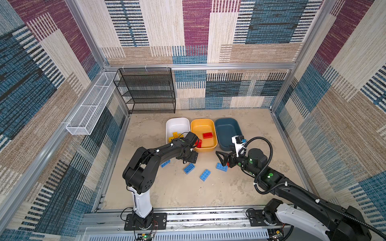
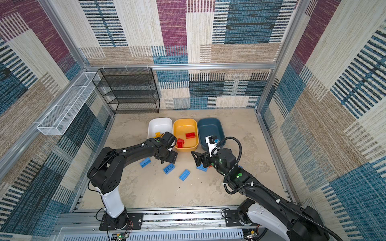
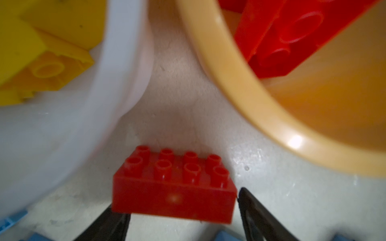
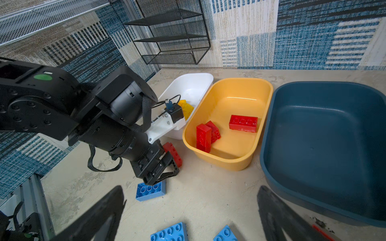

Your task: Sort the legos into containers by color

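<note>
A red brick (image 3: 172, 196) lies on its side, studs facing the bins, between the fingertips of my open left gripper. It is just in front of the gap between the white bin (image 4: 197, 86) and the orange bin (image 4: 225, 160). Yellow bricks (image 4: 185, 108) lie in the white bin, and several red bricks (image 4: 243, 123) in the orange one. The dark blue bin (image 4: 321, 90) looks empty. My right gripper is open and empty, in front of the bins. Blue bricks (image 1: 205, 175) are scattered on the table.
Another red brick (image 4: 321, 232) is partly visible near the dark blue bin, beside a blue brick (image 1: 221, 166). A black wire shelf (image 1: 146, 90) stands at the back left. The table's front (image 1: 193, 194) is clear.
</note>
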